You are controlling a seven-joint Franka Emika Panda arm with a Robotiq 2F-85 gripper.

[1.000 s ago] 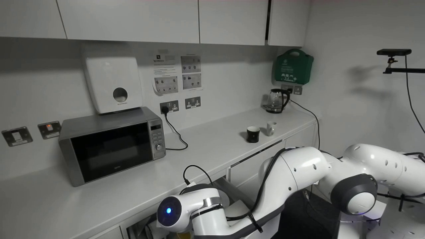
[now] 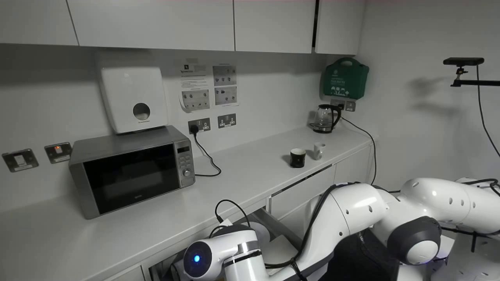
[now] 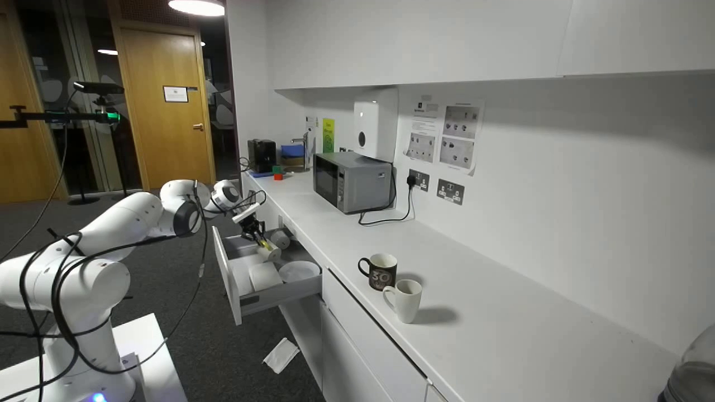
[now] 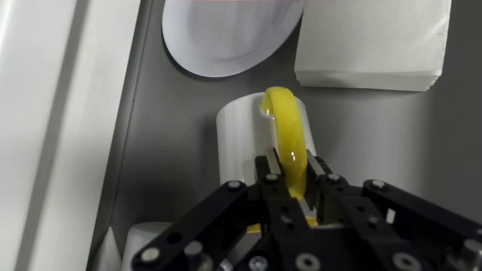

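Note:
In the wrist view my gripper is shut on the yellow handle (image 4: 290, 131) of a white mug (image 4: 241, 135), one finger on each side of it. The mug lies on its side in the open drawer (image 3: 251, 305), its handle facing up; some yellow shows at the near end behind my fingers. Exterior view 2 shows my gripper (image 3: 253, 232) reaching down into the drawer, at the mug (image 3: 269, 252). In exterior view 1 the arm hides the gripper and the mug.
A white bowl (image 3: 299, 271) and a stack of white napkins (image 4: 370, 40) share the drawer with another white mug (image 3: 280, 239). On the counter stand a black mug (image 3: 382, 271), a white mug (image 3: 406, 301) and a microwave (image 3: 355, 181). The counter between microwave and mugs is mostly clear.
Compared with a second ago, the arm's wrist is slightly lower and farther left in exterior view 1, and its elbow has shifted a little. The counter items stay put.

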